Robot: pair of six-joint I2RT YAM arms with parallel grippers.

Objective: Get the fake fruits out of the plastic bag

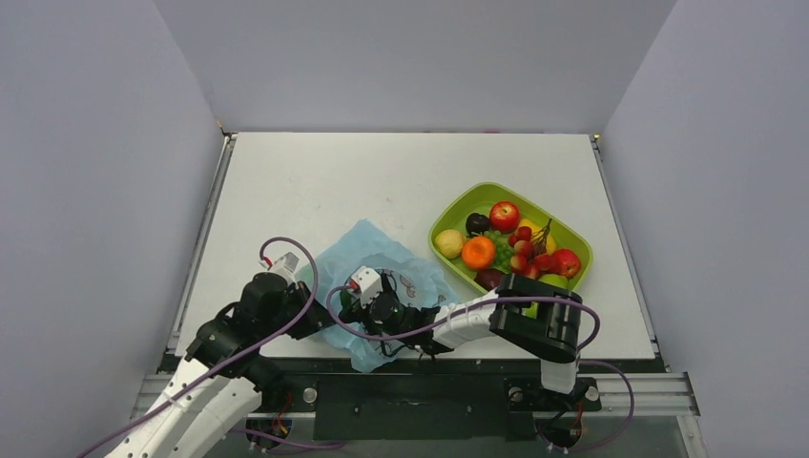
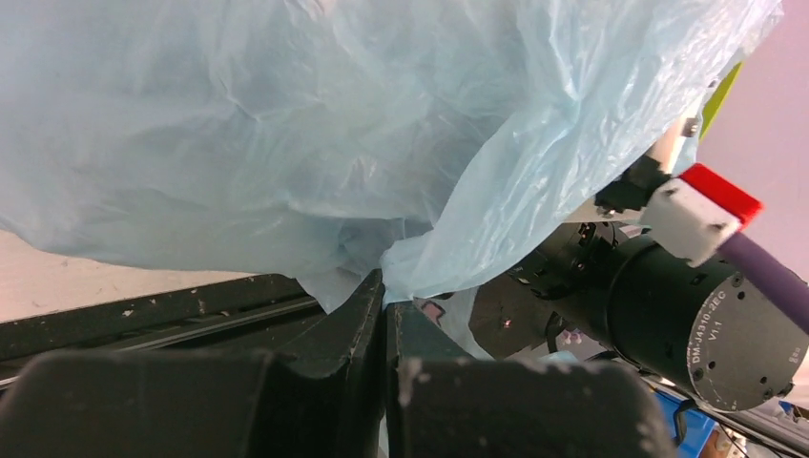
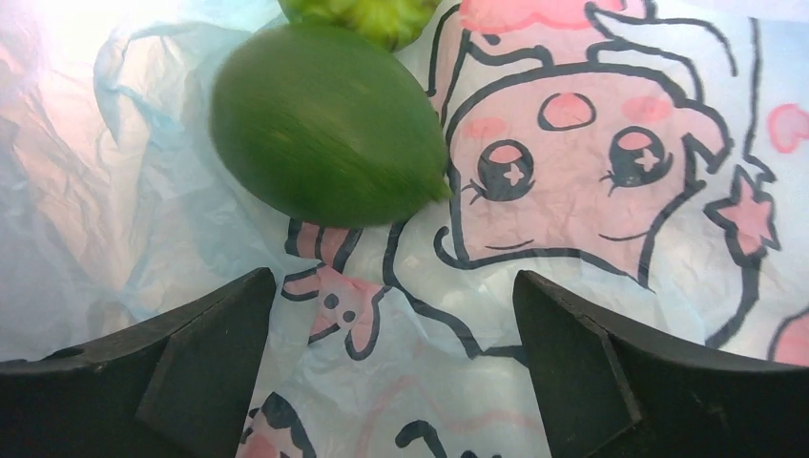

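A crumpled blue plastic bag [image 1: 367,239] lies at the table's front middle. My left gripper is shut on a fold of the bag [image 2: 496,172] near the front edge. My right gripper is open over the bag's printed inside [image 3: 572,181]. Just beyond its fingers lie a smooth green fruit [image 3: 324,124] and part of a bumpy green one [image 3: 358,19]. In the top view my right arm mostly hides these fruits.
A green basket [image 1: 448,215] with several fruits, among them an orange [image 1: 479,253] and apples, stands at the right. The back and left of the white table [image 1: 315,172] are clear.
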